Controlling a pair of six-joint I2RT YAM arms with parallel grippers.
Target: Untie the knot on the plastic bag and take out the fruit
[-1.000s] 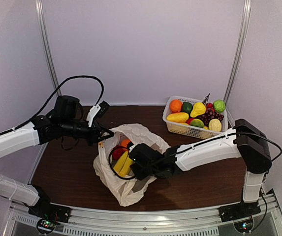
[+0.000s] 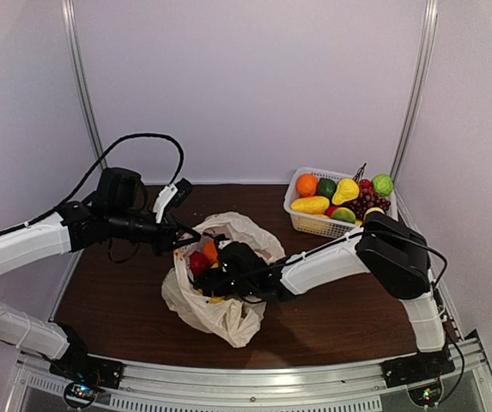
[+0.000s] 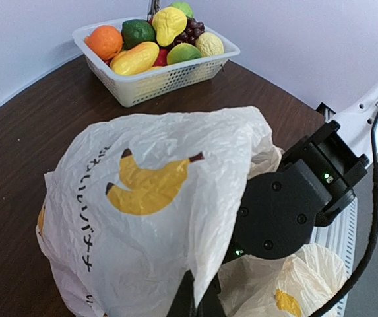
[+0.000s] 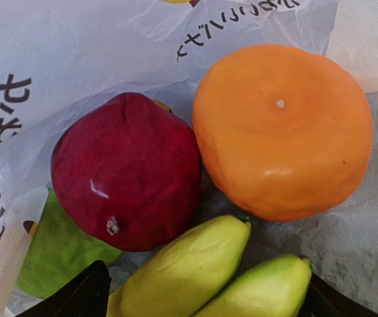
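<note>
The white plastic bag point(image 2: 196, 311) lies open at the middle of the table. My left gripper is shut on its rim, holding up the wall with the banana print. Inside, the right wrist view shows a dark red fruit point(image 4: 128, 173) touching an orange fruit point(image 4: 282, 132), with a green fruit point(image 4: 60, 254) at lower left. Two yellow bananas point(image 4: 182, 274) lie in front of them. My right gripper is open down in the bag, its fingers point(image 4: 86, 294) either side of the bananas. Whether they touch the bananas I cannot tell.
A white basket point(image 2: 318, 225) heaped with several fruits stands at the back right. Dark tabletop point(image 2: 125, 313) is bare left of the bag and behind it. The right forearm point(image 2: 327, 264) crosses the table in front of the basket.
My right gripper has moved leftward and down into the bag, closer to the fruit. The bananas now sit between its fingers. The left arm has barely moved and keeps the rim.
</note>
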